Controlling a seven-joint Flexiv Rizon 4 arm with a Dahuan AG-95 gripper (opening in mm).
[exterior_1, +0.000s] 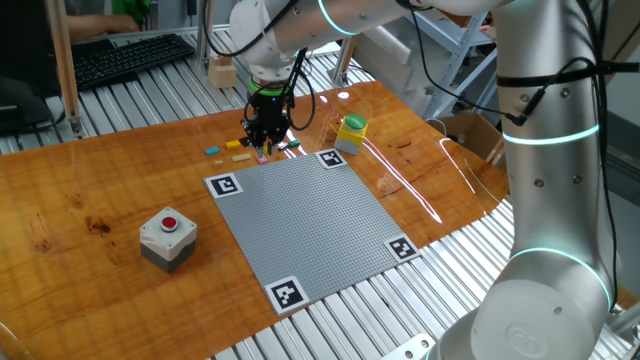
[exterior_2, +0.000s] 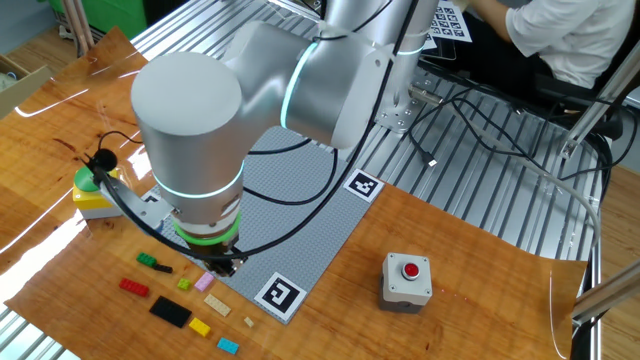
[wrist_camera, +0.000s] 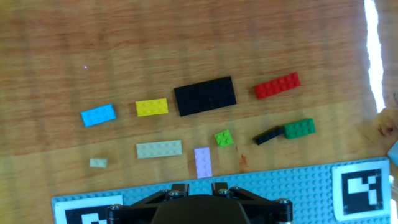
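Above the loose bricks hangs my gripper, its two black fingers apart with nothing seen between them. In the wrist view the lilac brick (wrist_camera: 203, 162) lies just beyond the fingertips, touching or nearly touching the baseplate (wrist_camera: 267, 186) edge. The lime brick (wrist_camera: 224, 139) and pale long brick (wrist_camera: 159, 149) flank it. Farther out are the blue brick (wrist_camera: 98, 116), yellow brick (wrist_camera: 152, 107), large black brick (wrist_camera: 205, 96) and red brick (wrist_camera: 277, 85). A green brick (wrist_camera: 300, 129) meets a thin black brick (wrist_camera: 268, 135). One small beige brick (wrist_camera: 98, 163) sits alone.
The grey baseplate has tag markers at its corners and bare studs. A red-button box (exterior_1: 168, 238) stands on the wood beside it; a yellow box with a green button (exterior_1: 350, 134) is at the far corner. Cables (exterior_2: 300, 215) loop around the arm.
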